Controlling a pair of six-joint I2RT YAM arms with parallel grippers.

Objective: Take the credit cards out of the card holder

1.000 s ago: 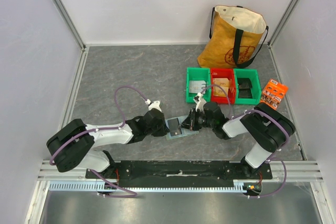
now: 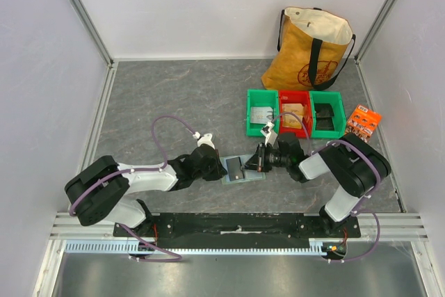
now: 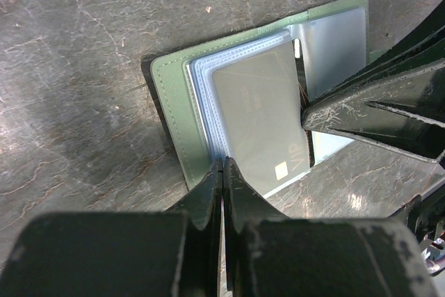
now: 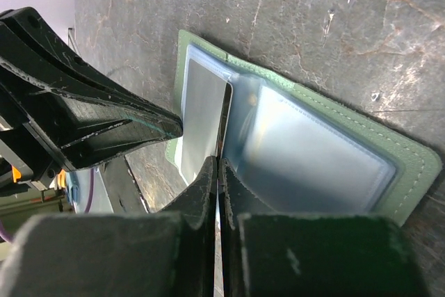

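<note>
The pale green card holder (image 2: 254, 176) lies open on the table, with clear sleeves on both halves. A grey credit card (image 3: 261, 102) sits in one sleeve, its edge toward the middle of the holder slightly raised. At that edge is my right gripper, shut, its tips meeting the card's rim; whether the rim is between them is hard to see. My left gripper is shut too, its tips at the sleeve's outer border on the card's other side. No layer shows clearly between them. The other half's sleeve (image 4: 313, 151) shows no card.
Behind the holder stand a green bin (image 2: 256, 131), a red bin (image 2: 295, 131) and another green bin (image 2: 328, 134), each with items inside. An orange box (image 2: 363, 122) and a tan bag (image 2: 304, 50) are farther right and back. The table's left rear is free.
Over the last second, my right gripper and the holder with its card have shifted slightly right. The left gripper has moved barely, also rightward. The card is still in its sleeve.
</note>
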